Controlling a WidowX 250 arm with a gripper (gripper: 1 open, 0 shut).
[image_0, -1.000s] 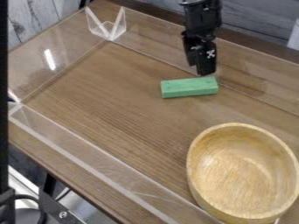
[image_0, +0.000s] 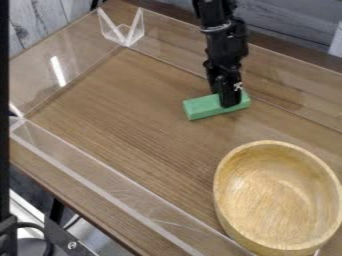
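A green rectangular block (image_0: 205, 106) lies on the wooden table, slightly tilted in angle toward the upper right. My black gripper (image_0: 229, 94) is lowered over its right part, fingers at the block and shut on it. The arm reaches down from the top of the view and hides part of that end.
A large pale wooden bowl (image_0: 271, 198) fills the lower right. A clear plastic container (image_0: 123, 27) stands at the back left. Black cables or parts lie at the lower left corner. The middle and left of the table are otherwise clear.
The gripper has come down from behind the block onto its right part. The block's right end has turned slightly upward in the view.
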